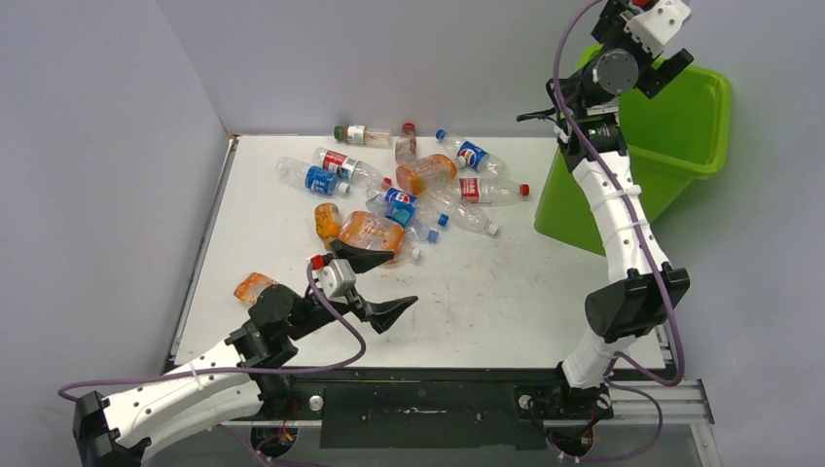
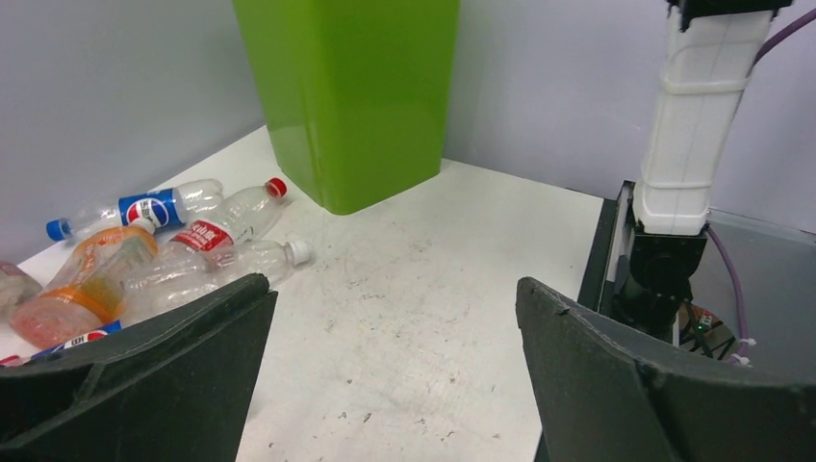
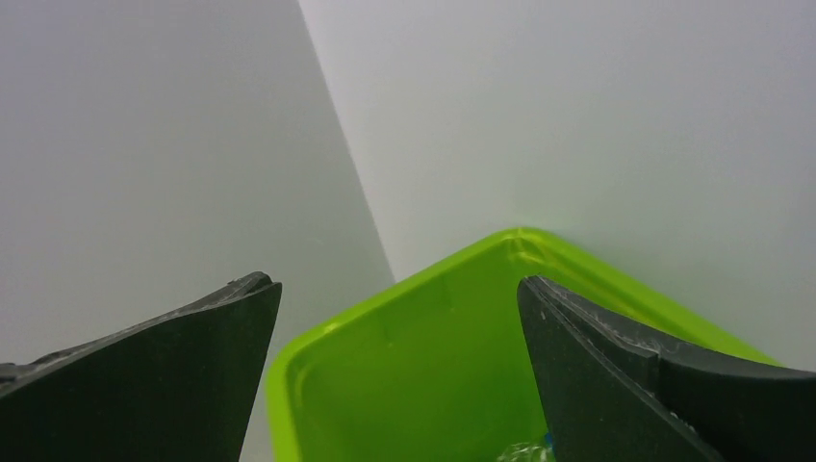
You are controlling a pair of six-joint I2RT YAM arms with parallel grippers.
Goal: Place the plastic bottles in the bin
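Observation:
The green bin [image 1: 693, 122] stands at the far right of the table. Over it reaches the right arm, whose open gripper has nothing between its fingers. Past the right-hand finger, a bit of clear plastic bottle [image 3: 524, 452] shows low inside the bin. My left gripper [image 1: 401, 284] hovers, empty and open, near the table's front left. Several bottles lie in a loose heap left of centre: a red-labelled one [image 1: 491, 191], a Pepsi bottle [image 1: 472, 154], a clear white-capped one [image 1: 465, 214] and orange-wrapped ones [image 1: 373, 232]. The left wrist view has the clear bottle [image 2: 226, 265] left of the fingers.
Bare table [image 1: 486, 302] lies at the front right, between heap and bin. Walls close in behind and at both sides. An orange-wrapped bottle [image 1: 253, 288] rests apart at the left, beside the left arm.

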